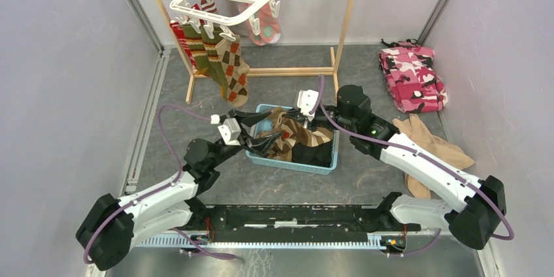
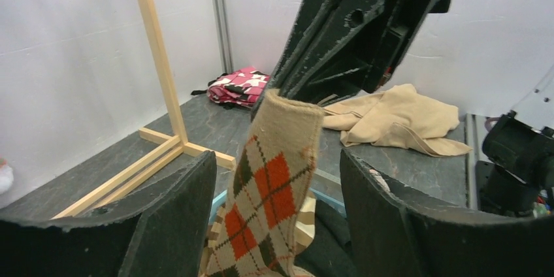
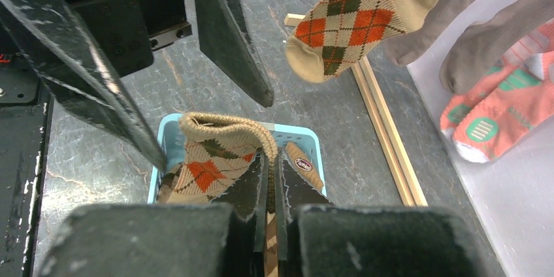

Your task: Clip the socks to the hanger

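Note:
My right gripper (image 1: 287,117) is shut on the cuff of a beige argyle sock (image 3: 208,166), which hangs over the blue basket (image 1: 290,167). My left gripper (image 1: 266,131) is part open beside that sock, which stands between its fingers in the left wrist view (image 2: 268,192). The white hanger (image 1: 228,19) hangs at upper left in the top view with several socks clipped, among them an argyle one (image 3: 362,19) and pink ones (image 3: 496,120).
The wooden stand (image 1: 287,71) runs behind the basket. A pink camouflage bag (image 1: 411,74) and a tan cloth (image 1: 431,153) lie on the right. The basket holds more brown and black socks.

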